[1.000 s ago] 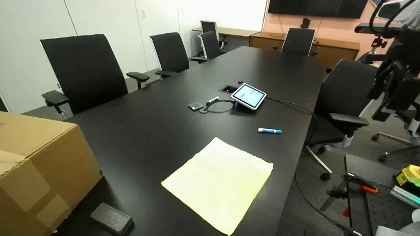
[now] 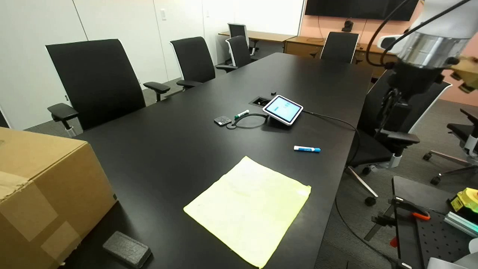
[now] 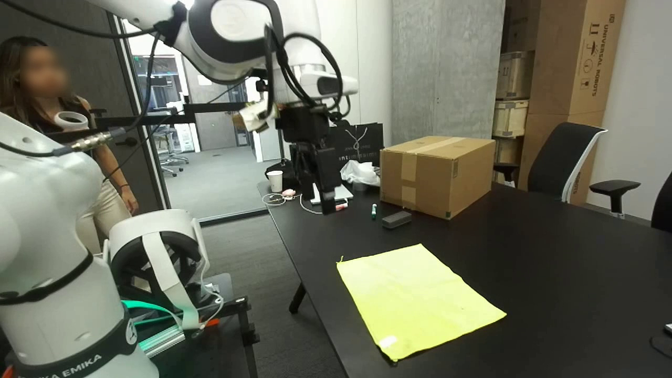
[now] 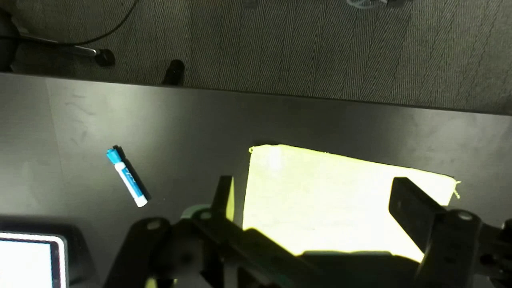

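Observation:
A yellow cloth [image 2: 251, 208] lies spread flat on the black table, its corners reaching outward with no folds showing. In the wrist view the same cloth [image 4: 317, 197] shows beneath and between my fingers, well below them. My gripper stands open, its two dark fingers wide apart and nothing held. From the side, the gripper [image 3: 318, 198] hangs in the air above the table's edge. A blue-capped marker [image 2: 307, 148] rests on the table beyond the cloth, and in the wrist view this marker [image 4: 127, 177] lies left of the fingers.
A cardboard box [image 3: 434, 173] and a dark eraser-like block [image 2: 127, 249] occupy one end of the table. Toward the other side are a tablet [image 2: 283, 110], a green marker [image 2: 242, 114] and cables. Bare table surrounds the cloth.
The arm and gripper have moved leftward in exterior view 1, inward toward the table, and the gripper now points more straight down. Cloth, markers and box have stayed in place.

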